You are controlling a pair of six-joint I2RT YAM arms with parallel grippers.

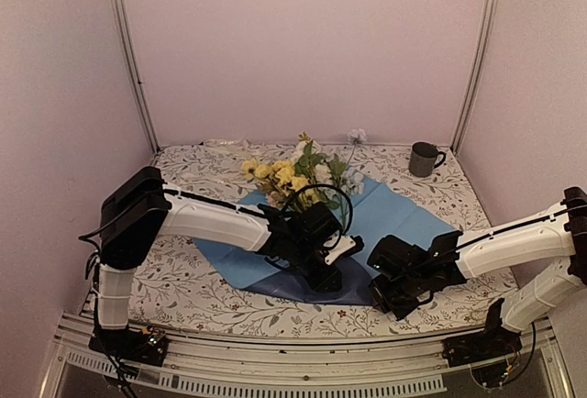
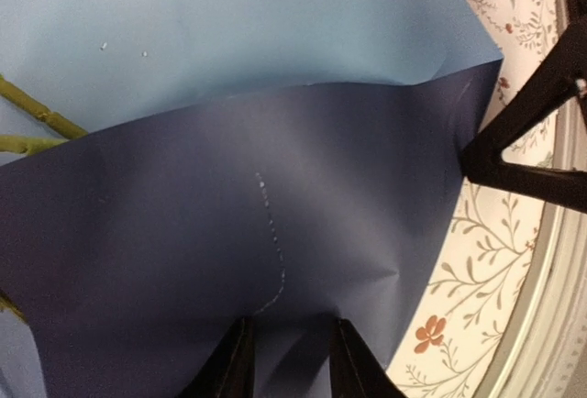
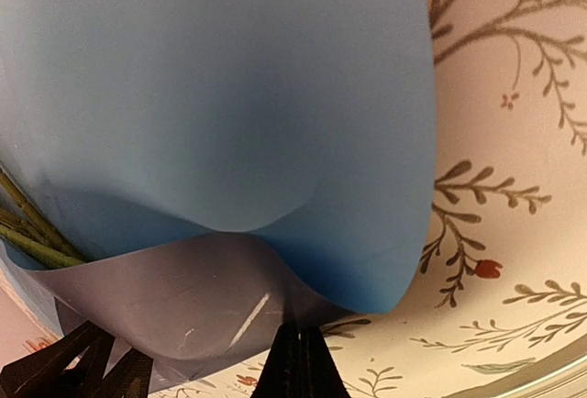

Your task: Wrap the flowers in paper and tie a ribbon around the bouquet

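Observation:
A bouquet of yellow and white fake flowers [image 1: 284,175] lies on blue wrapping paper [image 1: 390,210], heads toward the back. The paper's front part is folded over the stems, its darker side [image 2: 211,205] facing up; green stems [image 2: 37,114] run under the fold. Above this fold my left gripper stands part open, a gap between its fingertips and nothing visibly gripped. At the fold's front right edge my right gripper is shut, its tips meeting the paper; whether a thin layer lies between them is hidden. In the top view both grippers are close together.
A grey mug [image 1: 424,159] stands at the back right. Some clear plastic [image 1: 226,147] lies at the back left. The floral tablecloth [image 1: 170,274] is bare at the left, and a metal rail [image 1: 275,352] borders the front.

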